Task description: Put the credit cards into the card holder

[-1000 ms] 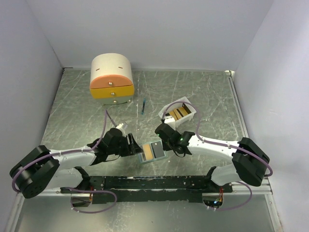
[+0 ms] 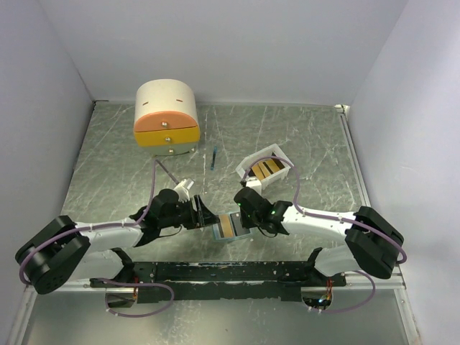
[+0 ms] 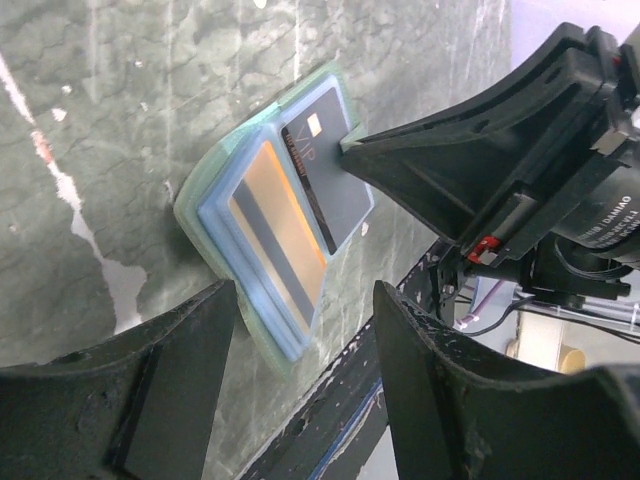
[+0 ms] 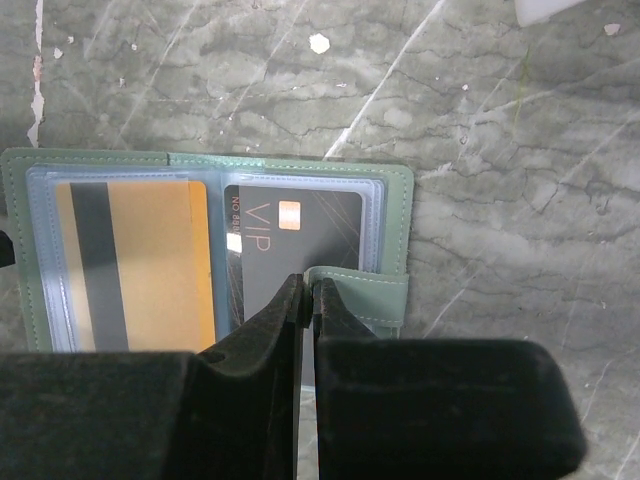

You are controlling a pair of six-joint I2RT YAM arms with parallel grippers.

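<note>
The green card holder [image 4: 393,220] lies unfolded on the table. A tan card with a dark stripe [image 4: 150,270] fills its left side, and a black VIP card [image 4: 320,242] its right side, both under clear sleeves. Its short strap [image 4: 365,298] is pinched at the end by my right gripper, which is shut. Over the holder's left end in the left wrist view, my left gripper has its fingers apart with nothing held between them. More cards [image 2: 266,168] lie in a white box [image 2: 279,178] behind the right gripper.
A toy-like cabinet with coloured drawers [image 2: 167,118] stands at the back left. Near it lies a dark blue pen-like object [image 2: 213,158]. The table is bare around the holder's far side and to the right.
The card holder has shifted slightly to the right, along with the right gripper. My left gripper has also edged a little to the right; the box and cabinet are unmoved.
</note>
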